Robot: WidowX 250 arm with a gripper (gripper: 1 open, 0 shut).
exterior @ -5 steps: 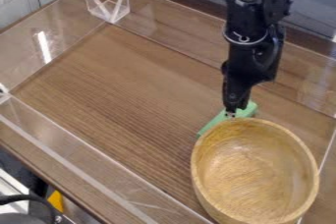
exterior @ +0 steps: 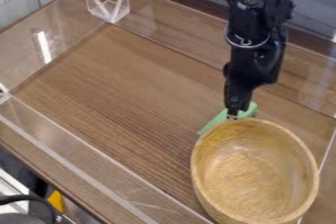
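Note:
My black gripper (exterior: 238,103) points down at the right of the camera view, its tip low over a green object (exterior: 214,122) that lies just behind a large tan bowl (exterior: 254,194). The gripper looks shut, with nothing visible between its fingers. The bowl hides part of the green object, and the gripper covers some of it too.
The wooden tray floor (exterior: 112,100) is clear in the middle and left, with clear walls around it. A clear V-shaped holder (exterior: 108,7) stands at the back left. A dark cable lies at the bottom left, outside the tray.

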